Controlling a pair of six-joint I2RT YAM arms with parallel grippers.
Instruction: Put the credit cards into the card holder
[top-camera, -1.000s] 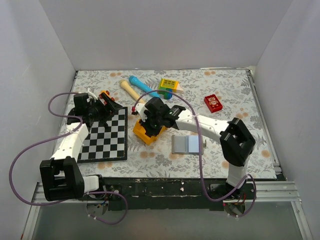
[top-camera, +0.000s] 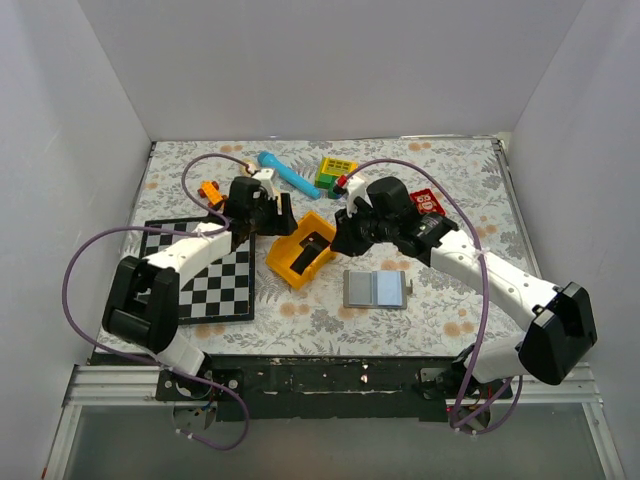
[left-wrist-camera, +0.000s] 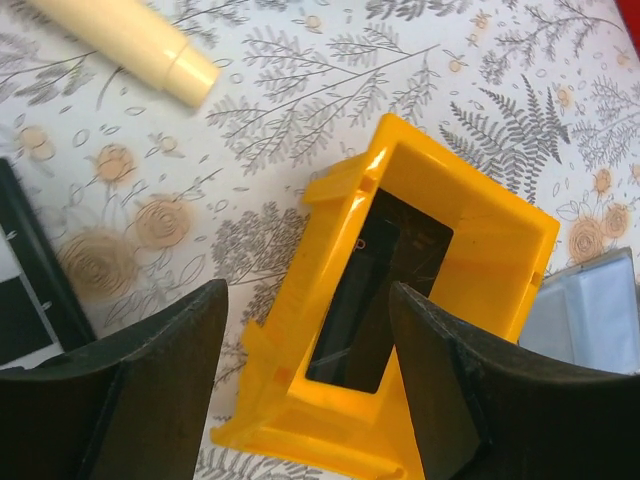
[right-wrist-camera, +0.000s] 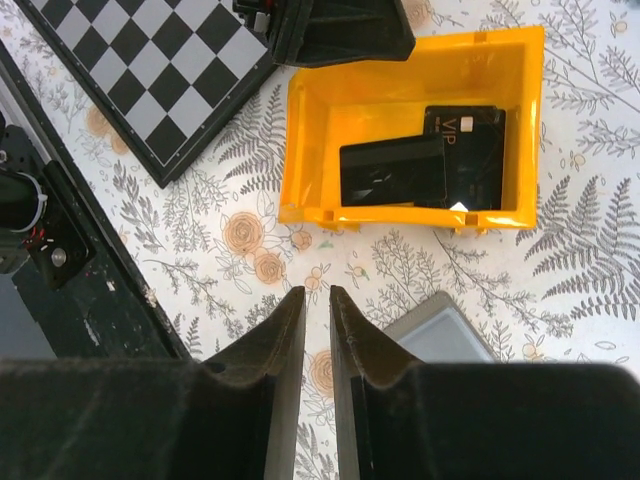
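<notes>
Two black cards lie overlapping inside a yellow bin (top-camera: 275, 262): a plain dark card (right-wrist-camera: 392, 172) partly covers one marked VIP (right-wrist-camera: 487, 170). To the bin's right, the card holder (top-camera: 376, 289) rests flat on the table, one half grey and the other pale blue; only its grey corner (right-wrist-camera: 440, 335) shows in the right wrist view. My left gripper is above the bin's left side, its fingers wide apart and empty. Over the bin's right edge hovers my right gripper, with just a narrow empty gap between its fingertips.
A black-and-white checkered board (top-camera: 215, 290) takes up the left side. Behind the bin are a blue microphone-shaped toy (top-camera: 290, 176), a yellow-green toy (top-camera: 335, 170) and a red box (top-camera: 425, 202). The table's front right is clear.
From over the checkered board, my left gripper has moved right to the bin. The right gripper has shifted from above the bin to its right edge. The cards and holder lie still.
</notes>
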